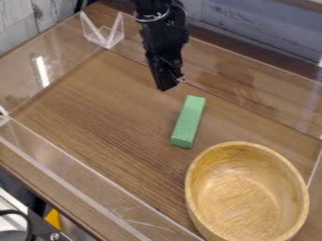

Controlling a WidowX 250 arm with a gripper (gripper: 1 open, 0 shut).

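Note:
My gripper (168, 78), black, hangs at the upper middle of the table, above and to the left of a green rectangular block (189, 121). Its fingertips are small in this view, and whether they are apart is hard to make out. The block lies on the wooden surface, apart from the gripper.
A large wooden bowl (246, 226) fills the lower right. Clear plastic pieces stand at the top-left and left edges. The wooden table (88, 132) is otherwise clear on the left and upper right.

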